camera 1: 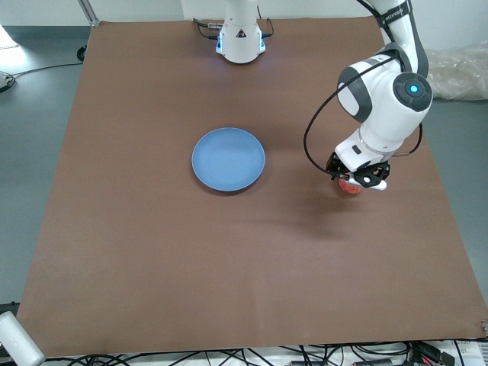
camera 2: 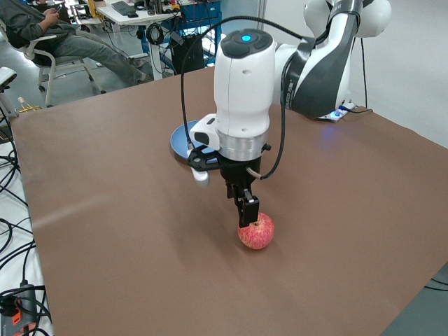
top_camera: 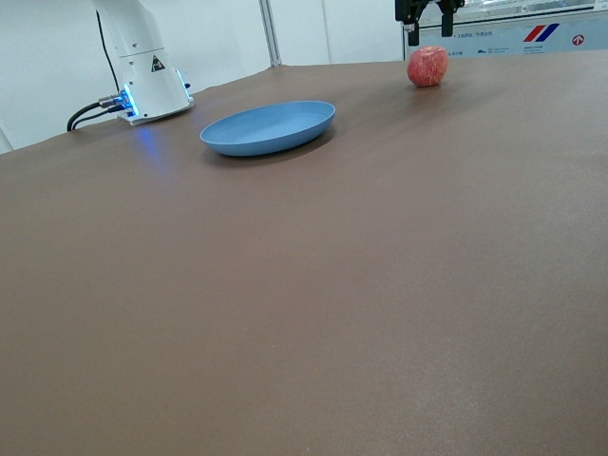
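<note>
A red apple (top_camera: 427,66) (camera 2: 257,235) rests on the brown table, mostly hidden under the arm in the left view (camera 1: 350,188). The black gripper (top_camera: 429,30) hangs just above it, its two fingers apart and nothing between them in the top view; in the right view it (camera 2: 248,215) overlaps the apple's top. A blue plate (camera 1: 228,158) (top_camera: 267,128) lies to one side of the apple, empty, partly hidden behind the arm in the right view.
The brown table (camera 1: 191,267) is otherwise largely clear. A white robot base (camera 1: 240,38) with cables stands at its back. Cables and boxes run along the outside of the table's edge.
</note>
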